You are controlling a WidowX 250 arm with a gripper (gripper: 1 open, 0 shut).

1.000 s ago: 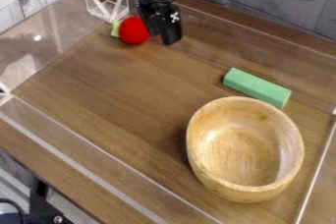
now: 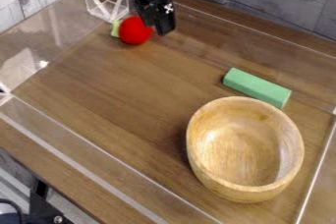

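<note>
My black gripper is at the back of the table, top centre of the view, just right of and behind a red round object. A small green item shows at the red object's left, partly hidden by it. Whether the fingers are open or shut is unclear at this size. A white wire-like stand is behind them to the left.
A green block lies at the right, and a large wooden bowl fills the front right. The middle and left of the wooden table are clear. A wall runs along the back.
The gripper has shifted slightly from where it was, staying at the back. The red object has stayed where it was. The block and bowl are unchanged.
</note>
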